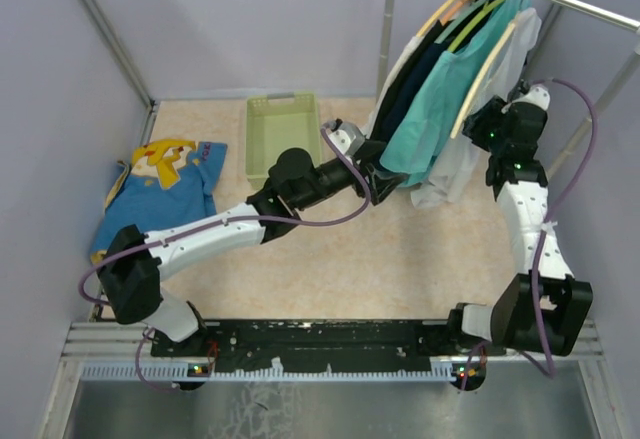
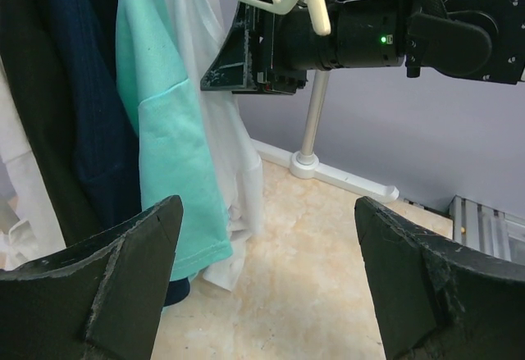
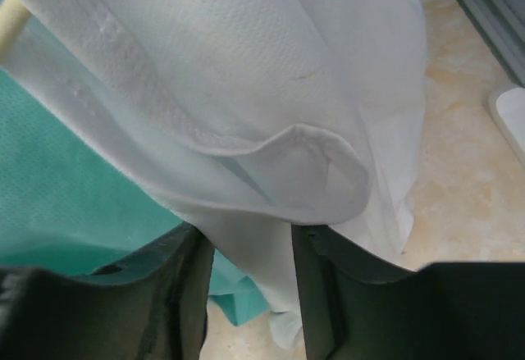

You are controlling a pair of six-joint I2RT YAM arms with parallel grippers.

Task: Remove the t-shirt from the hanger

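A white t shirt [image 1: 510,59] hangs on a pale wooden hanger [image 1: 480,74] at the rail's right end, its cloth falling behind a teal garment [image 1: 420,129]. My right gripper [image 1: 485,124] is at this shirt; in the right wrist view its fingers [image 3: 328,294] stand apart, with white cloth [image 3: 246,73] close over and between them. My left gripper [image 1: 375,174] stands open beside the lower part of the teal garment, which shows ahead of its fingers in the left wrist view.
Darker garments [image 1: 410,79] hang further along the metal rail [image 1: 580,6]. A green bin [image 1: 280,134] stands at the back, a blue Pikachu shirt [image 1: 150,199] lies at the left. The floor in front is clear.
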